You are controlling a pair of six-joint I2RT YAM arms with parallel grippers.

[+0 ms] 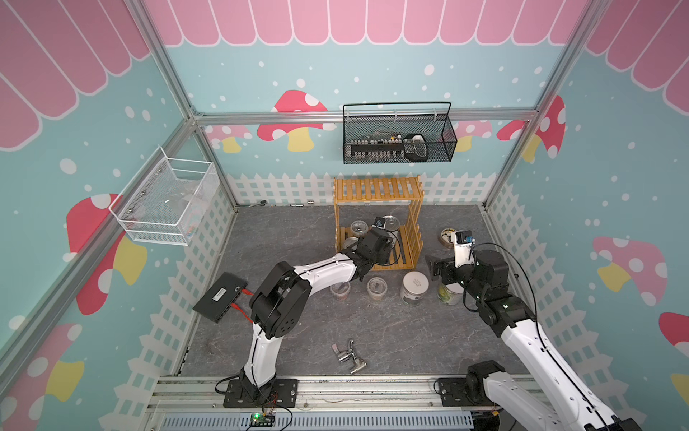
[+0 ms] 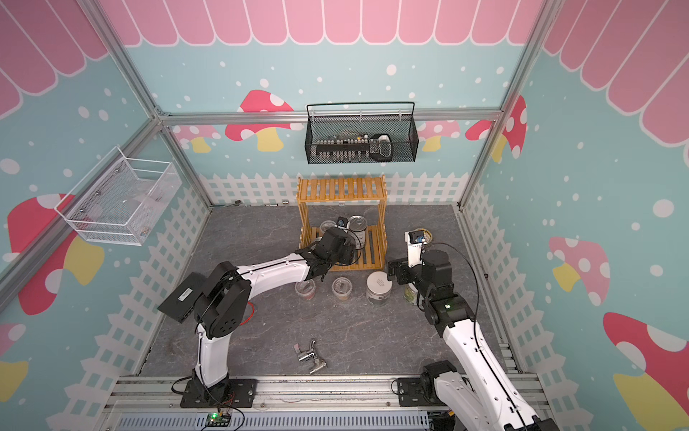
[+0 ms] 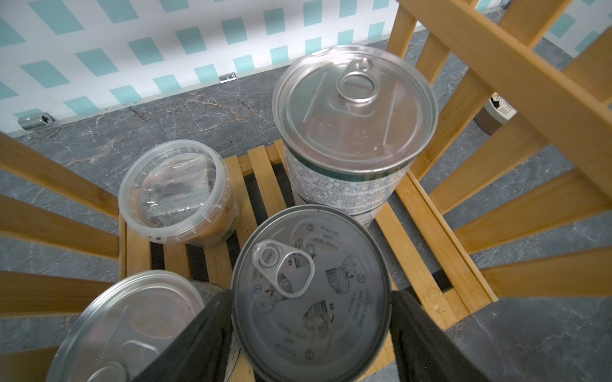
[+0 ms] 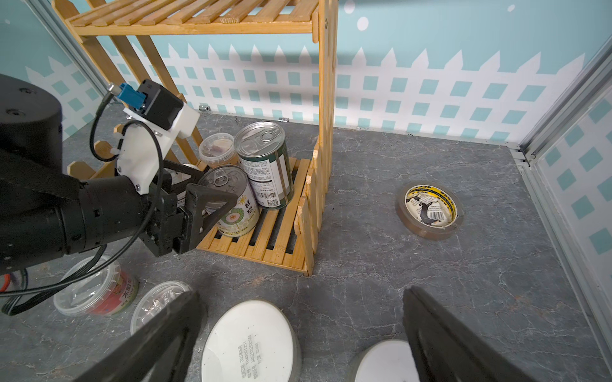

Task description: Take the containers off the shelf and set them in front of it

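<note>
My left gripper is at the wooden shelf (image 4: 308, 210), one finger on each side of a metal-lidded jar (image 3: 318, 318). In the right wrist view this jar has a pale label with a flower (image 4: 241, 219) and stands upright on the lower slats. Both fingers are close against its rim; whether they grip it cannot be told. Right behind it stands a taller green-and-white can (image 3: 353, 121). My right gripper is open and empty, above the floor right of the shelf, near white-lidded jars (image 4: 251, 343).
Also on the shelf are a clear tub (image 3: 175, 191) and another metal-lidded can (image 3: 137, 318). Slatted sides and the upper board (image 4: 197, 25) enclose the space. Plastic tubs (image 4: 95, 286) stand in front. A tape roll (image 4: 430, 211) lies to the right, with clear floor around it.
</note>
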